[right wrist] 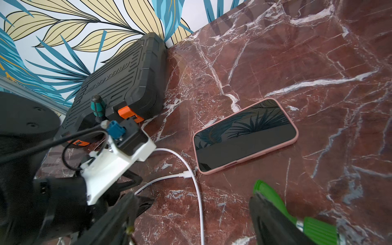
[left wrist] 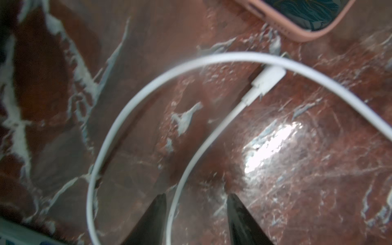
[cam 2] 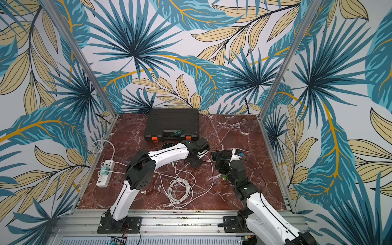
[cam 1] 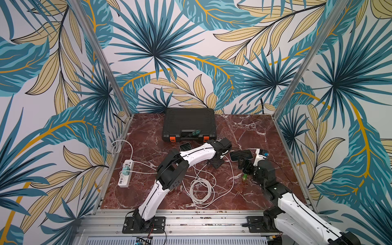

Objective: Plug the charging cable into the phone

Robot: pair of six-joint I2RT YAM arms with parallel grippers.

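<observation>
The phone in a pink case (right wrist: 245,135) lies screen up on the table in the right wrist view; one corner of the phone (left wrist: 306,20) shows in the left wrist view. Just short of it, the white cable's plug (left wrist: 268,79) rests on the table, with a loop of cable (left wrist: 212,58) crossing over its tip. The tip does not touch the phone. My left gripper is open above the thin cable (left wrist: 189,165), which runs between its fingers without being gripped. Empty and open, my right gripper stands in front of the phone.
A green-handled tool (right wrist: 281,208) lies near my right gripper. At the back is a black case (cam 1: 189,122) with a screwdriver on it. Coiled cable (cam 1: 200,191) occupies the front middle, and a power strip (cam 1: 124,177) stands at left. The back right is free.
</observation>
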